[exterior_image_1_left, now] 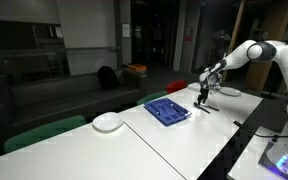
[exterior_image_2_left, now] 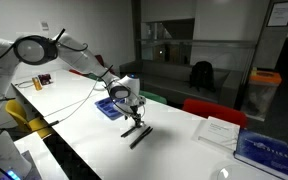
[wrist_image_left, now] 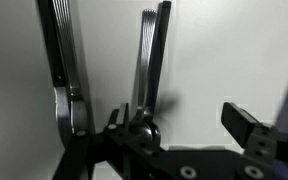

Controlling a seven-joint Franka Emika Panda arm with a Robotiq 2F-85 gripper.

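Observation:
In the wrist view my gripper is open, with bare white table between its spread fingers. A pair of slim utensils, one with a dark handle [wrist_image_left: 159, 55] and one silver [wrist_image_left: 144, 60], lies close to the left finger, which partly covers their lower ends. Farther left lies another pair of utensils [wrist_image_left: 66, 65], also with dark and silver parts. The second exterior view shows my gripper [exterior_image_2_left: 136, 118] low over the table, near the dark utensils [exterior_image_2_left: 141, 138].
A blue compartment tray [exterior_image_1_left: 166, 111] stands close by, with a white plate [exterior_image_1_left: 107, 122] beyond it. In the second exterior view, a white board [exterior_image_2_left: 212, 133] and a blue box [exterior_image_2_left: 264, 149] lie at the right. The table's near part is clear.

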